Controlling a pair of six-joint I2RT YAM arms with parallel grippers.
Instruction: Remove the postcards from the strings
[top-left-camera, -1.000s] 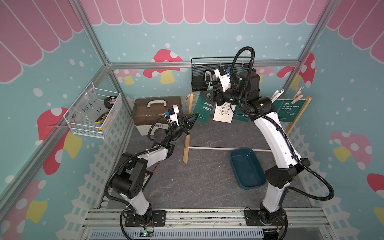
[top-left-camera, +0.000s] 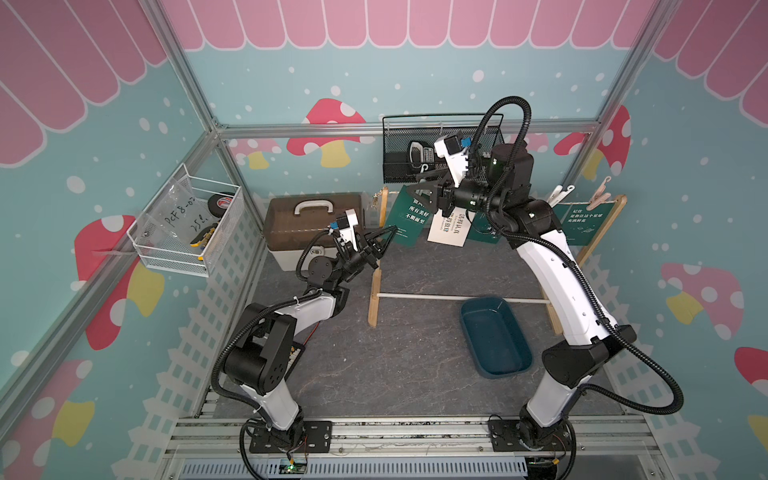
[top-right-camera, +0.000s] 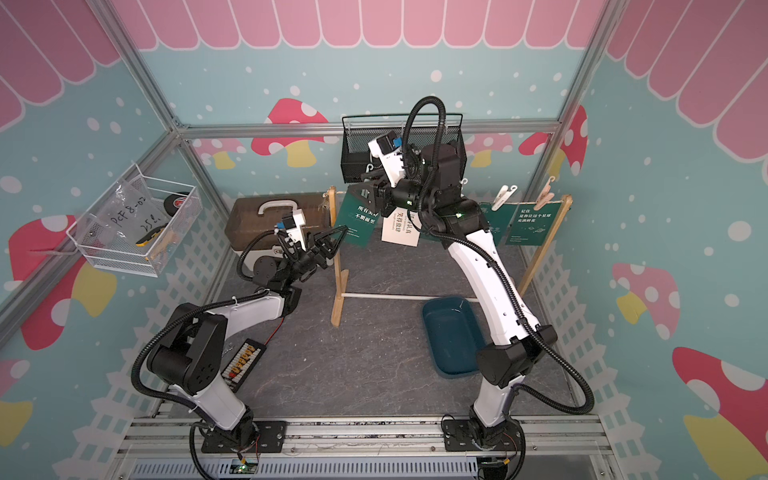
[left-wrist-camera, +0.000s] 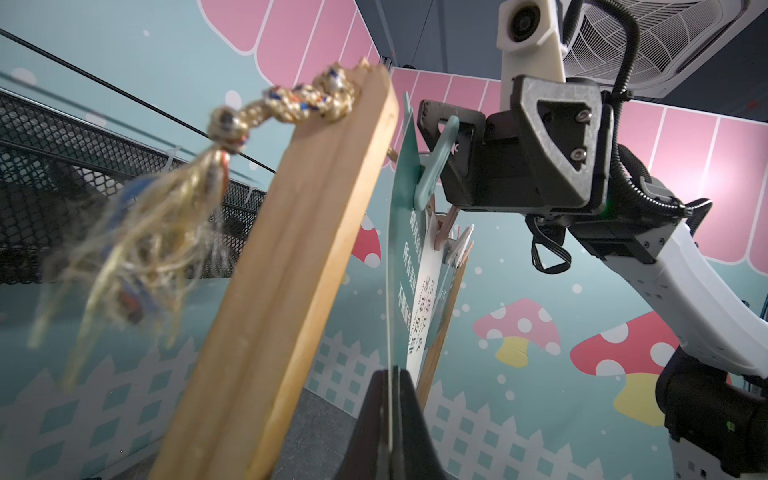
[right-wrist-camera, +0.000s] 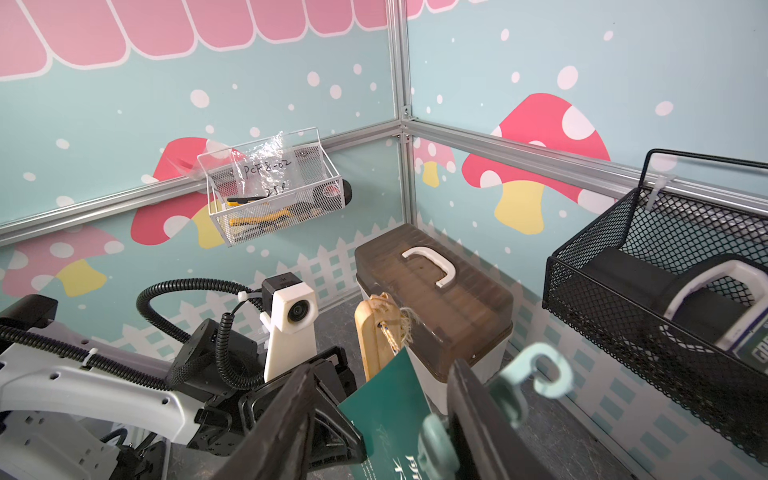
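A dark green postcard (top-left-camera: 408, 219) hangs tilted at the left end of the string. In the left wrist view its lower corner runs between the tips of my left gripper, which is shut on it. My right gripper is at the card's top edge beside a pale green clothespin (right-wrist-camera: 436, 448). Its fingertips stand apart, with part of the clip in the gap and part behind the right-hand finger; whether it grips the clip cannot be told. A cream postcard (top-left-camera: 449, 226) and a further green postcard (top-left-camera: 582, 222) hang farther right.
A wooden post (top-left-camera: 374, 296) carries the string at the left. An empty blue bin (top-left-camera: 496, 337) stands on the floor at the right. Behind are a black wire basket (top-left-camera: 397, 169) and a brown-lidded box (top-left-camera: 316, 220). The floor between the arms is clear.
My right gripper has shifted slightly right and its arm has swung the same way. The pale clip's hooked end above the left card still shows from the top left. My left arm holds still.
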